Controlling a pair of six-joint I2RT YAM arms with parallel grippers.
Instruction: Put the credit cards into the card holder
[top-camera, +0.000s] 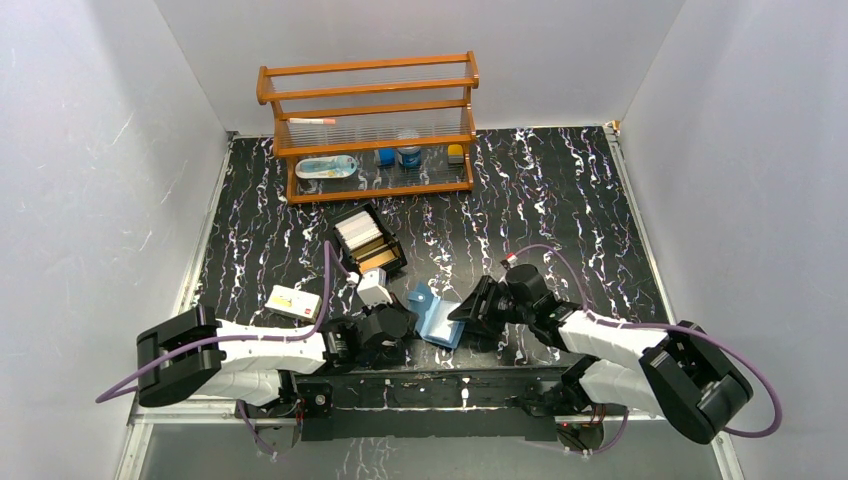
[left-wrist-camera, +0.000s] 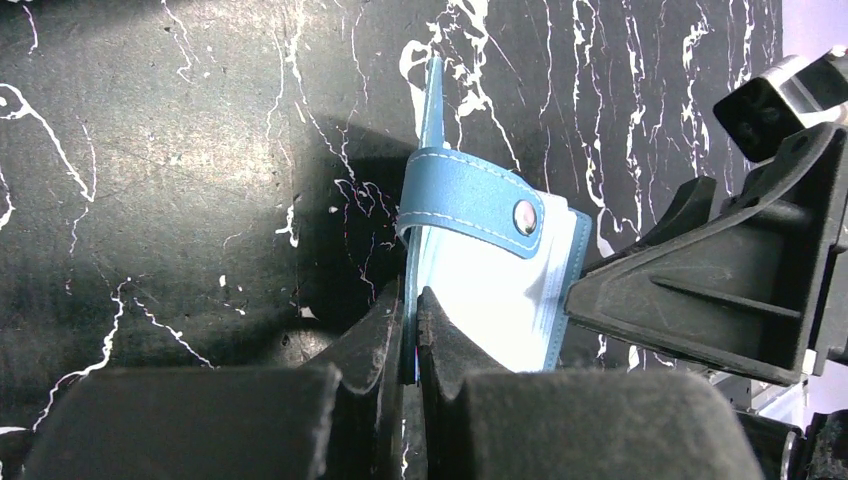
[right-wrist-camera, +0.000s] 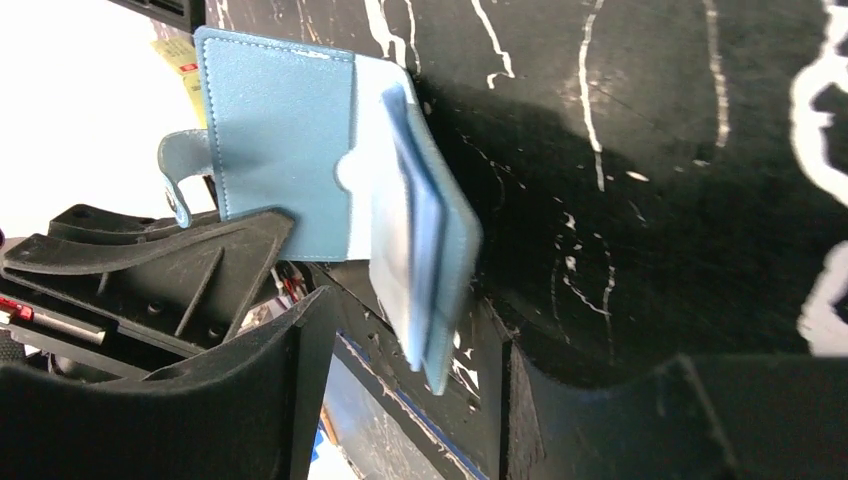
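Note:
The light-blue card holder stands between my two grippers, low over the front of the table. A thin blue edge of it lies between the fingers of my left gripper, which is shut on it. Its strap with a round snap and its white inner sleeves show in the left wrist view. My right gripper is part open, with the holder's blurred free edges between its fingers and space visible on both sides. No separate credit card can be made out.
Behind the left gripper stands a black box with white and tan contents. A small white-and-yellow box lies on the left. The wooden rack is at the back; the right rear of the table is clear.

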